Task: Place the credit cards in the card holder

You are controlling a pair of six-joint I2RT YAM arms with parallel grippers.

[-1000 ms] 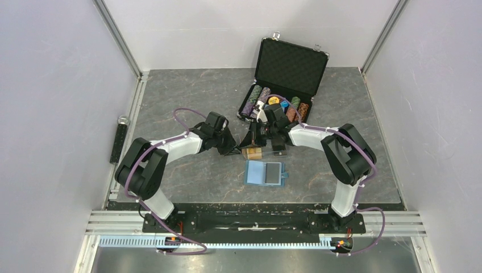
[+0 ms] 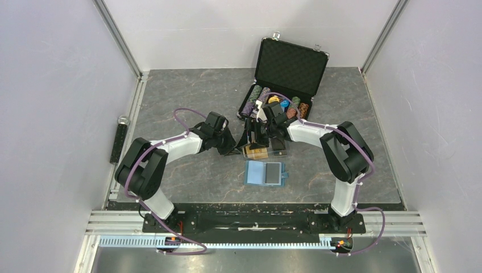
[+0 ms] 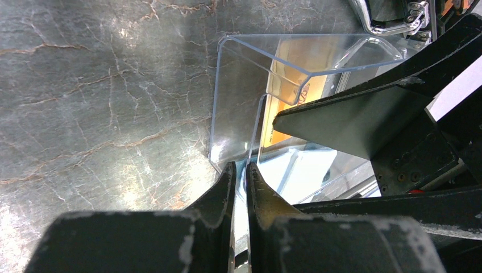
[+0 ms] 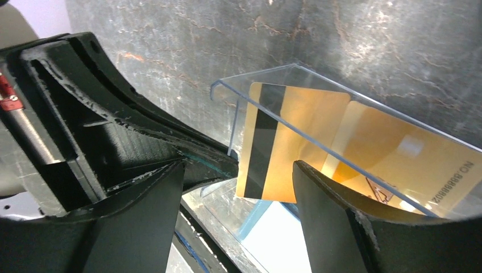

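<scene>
A clear plastic box (image 3: 237, 108) holds gold cards (image 4: 318, 122); one shows a black stripe and another overlaps it. My left gripper is shut on the near edge of the box wall. Over the box, my right gripper stands open. Its fingertips lie either side of the striped card's lower part in the right wrist view; whether they touch it I cannot tell. The blue card holder (image 2: 255, 172) lies spread flat just in front of the box, with a grey panel on its right half.
An open black case (image 2: 291, 67) with chip stacks stands behind the box, close to my right arm. A dark flat item (image 2: 278, 144) lies at the box's right end. At far left lies a black cylinder (image 2: 119, 141). Both table sides are otherwise clear.
My right gripper's fingers have spread apart above the box, and the gold cards show over a wider area beneath them. The left arm and card holder have stayed put.
</scene>
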